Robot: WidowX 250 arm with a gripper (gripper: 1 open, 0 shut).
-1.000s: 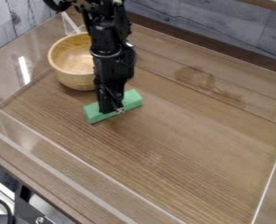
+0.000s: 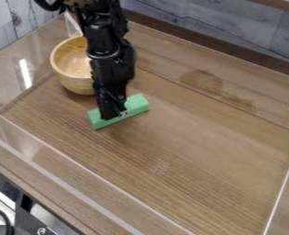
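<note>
A black robot gripper (image 2: 114,108) points down from the top of the view, its fingertips over a flat green block (image 2: 132,106) that lies on the wooden table. Whether the fingers are closed on the block or only over it is unclear. A yellow-tan bowl (image 2: 68,63) sits just behind the arm, to the upper left, partly hidden by it.
The wooden table (image 2: 202,151) is bare to the right and in front. A grey wall (image 2: 232,27) runs along the back. Cables hang off the table's lower left corner.
The gripper has shifted slightly to the left. The green block shows little change.
</note>
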